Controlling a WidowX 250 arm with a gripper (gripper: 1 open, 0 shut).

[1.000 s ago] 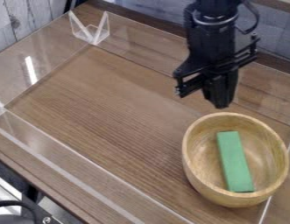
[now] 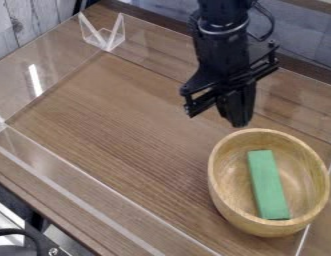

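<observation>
The black gripper (image 2: 229, 100) hangs over the upper right of the wooden table, above and behind a light wooden bowl (image 2: 227, 196), with nothing visible between its fingers; it looks shut. Inside the bowl lies a green rectangular block (image 2: 268, 185), long side running front to back.
A small clear plastic V-shaped piece (image 2: 104, 32) stands at the back left. The middle of the table (image 2: 101, 120) is bare. Black cables (image 2: 21, 240) lie at the lower left corner, off the table's edge.
The gripper has shifted a little to the left in view. The bowl and green block have not moved.
</observation>
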